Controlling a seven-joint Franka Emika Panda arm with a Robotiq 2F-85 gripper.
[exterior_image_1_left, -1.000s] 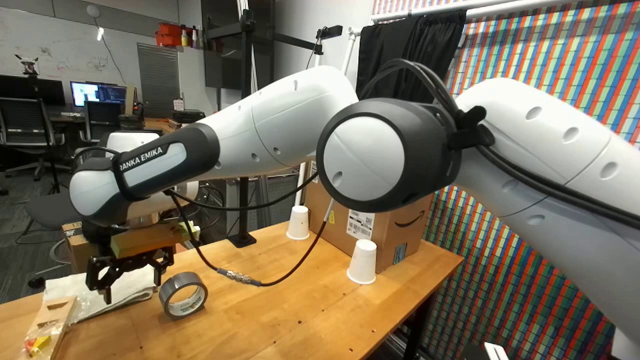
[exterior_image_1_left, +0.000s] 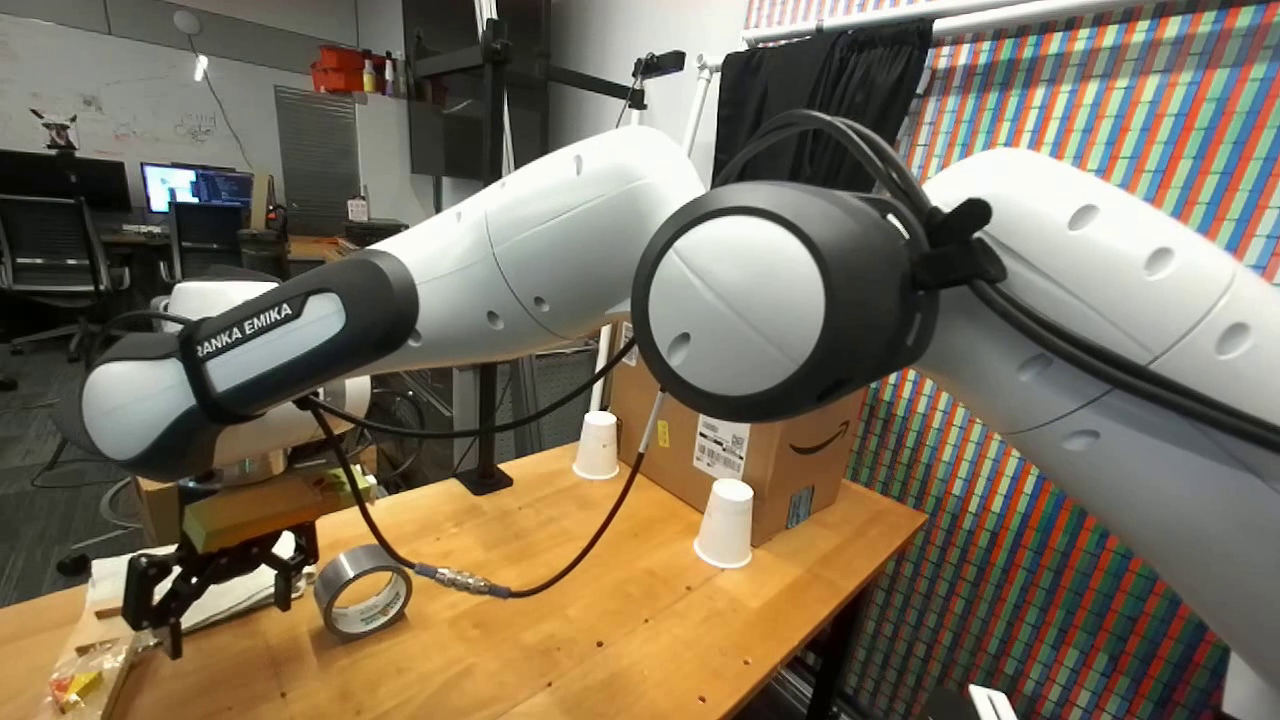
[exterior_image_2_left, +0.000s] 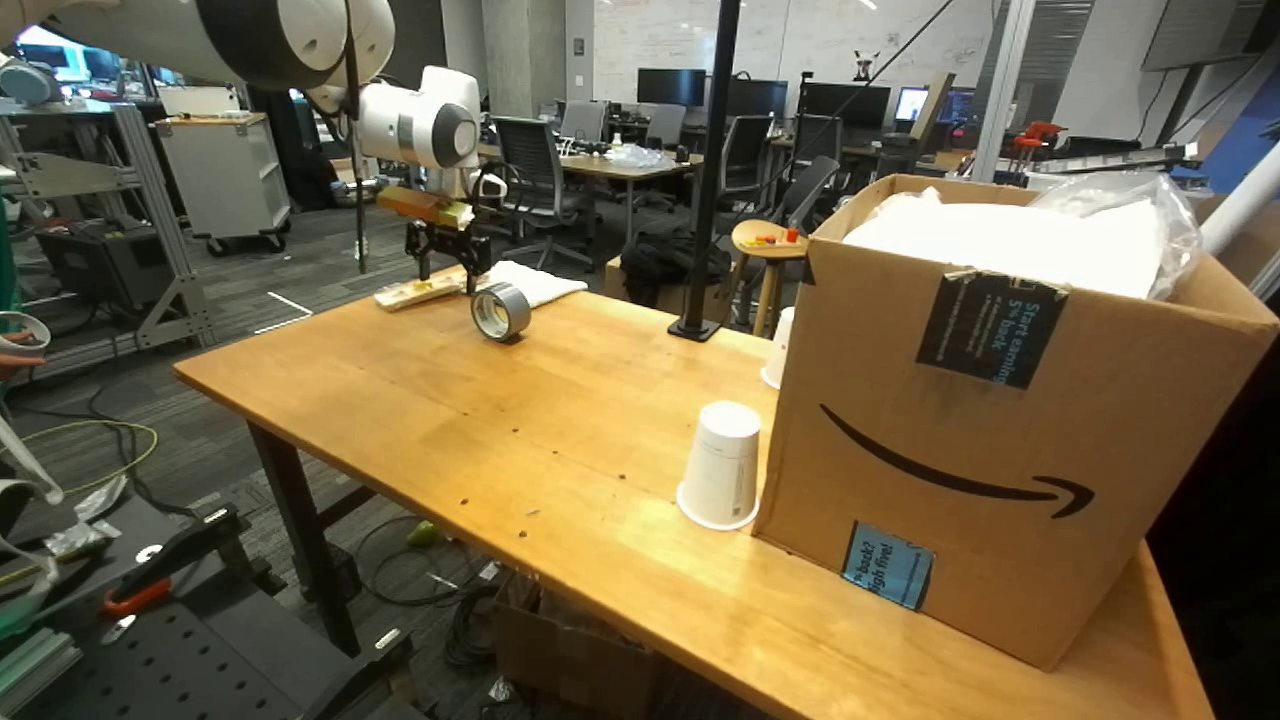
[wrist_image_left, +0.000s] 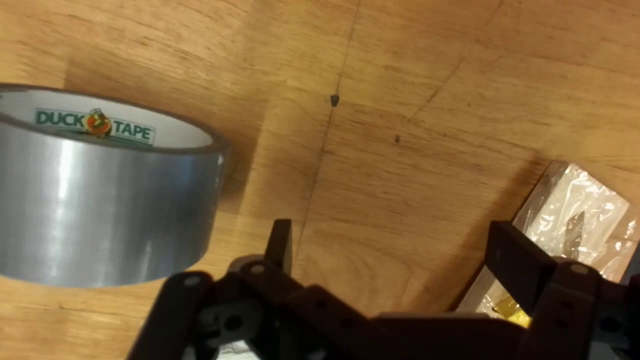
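Observation:
My gripper hangs low over the wooden table, its fingers wide apart and only bare wood visible between them. In exterior view 1 the gripper (exterior_image_1_left: 228, 618) is at the left end of the table. Close beside it, a silver roll of duck tape (exterior_image_1_left: 363, 590) stands on its edge; the same tape roll (wrist_image_left: 108, 204) fills the left of the wrist view. A plastic-wrapped wooden piece (wrist_image_left: 576, 210) with something yellow inside lies at the right of the wrist view, partly covered by one finger.
A folded white cloth (exterior_image_2_left: 536, 283) lies behind the tape. Two upside-down white cups, one nearer (exterior_image_2_left: 722, 468) and one farther (exterior_image_1_left: 596, 445), stand by a large cardboard box (exterior_image_2_left: 984, 456). A black post (exterior_image_2_left: 696, 324) rises from the table's far edge. The table's middle is clear.
My gripper has moved left and lower in exterior view 1, toward the wrapped wooden piece. The tape roll looks nearly unmoved, and the cups and box are where they were.

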